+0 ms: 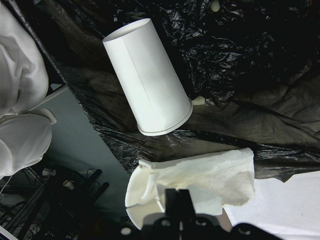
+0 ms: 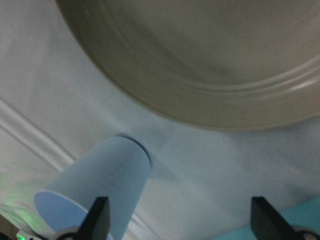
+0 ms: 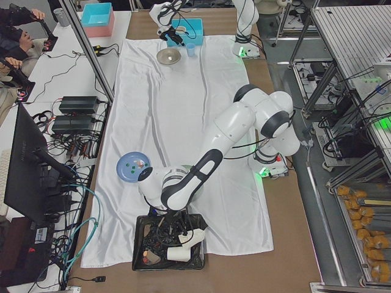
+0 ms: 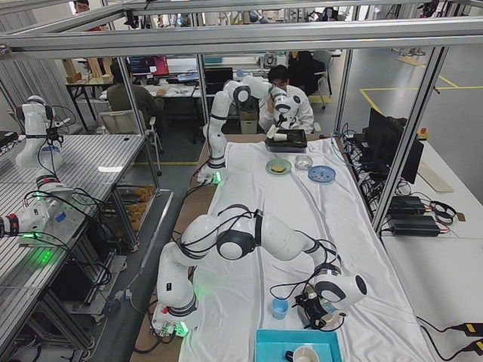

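My left gripper hangs over a black bag-lined bin, shut on crumpled white paper; a white paper cup lies in the bin beside it. In the right wrist view my right gripper is open above the cloth, near a blue cup and the rim of a beige metal plate.
A blue plate, a green plate with a piece of bread, and a foil item lie on the white cloth near the bin. A blue tray is at the other end. The middle is clear.
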